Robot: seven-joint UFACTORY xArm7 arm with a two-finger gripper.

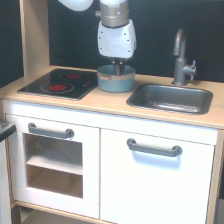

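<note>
A blue-grey pot (116, 82) stands upright on the wooden counter, between the black stove top and the sink. My gripper (117, 70) comes down from above, its dark fingers at the pot's opening. The fingers are too small here to show whether they are apart or together, or whether they touch the pot. The white hand (116, 42) is directly over the pot.
The black stove top (61, 83) with red ring markings lies left of the pot. To its right are the metal sink (171, 98) and an upright faucet (180, 58). Below are a glazed oven door (55, 168) and a white cupboard door (156, 185), both with dark handles.
</note>
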